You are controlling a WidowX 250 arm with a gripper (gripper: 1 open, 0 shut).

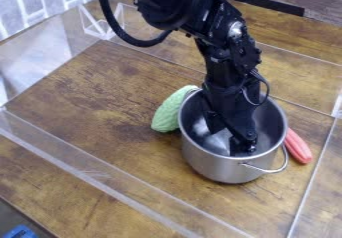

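Note:
A steel pot [222, 164] with a wire handle stands on the wooden table at the right. The black arm reaches down from the top, and its gripper [230, 128] is lowered inside the pot; the pot's wall and the arm's body make the fingers hard to see. A light green vegetable-like object [171, 108] lies against the pot's left side. A red, elongated object [298, 148] lies just right of the pot.
The wooden table [94, 122] is clear across the left and front. Clear plastic edging runs along the left and lower part. A blue object [19, 232] shows at the bottom-left corner.

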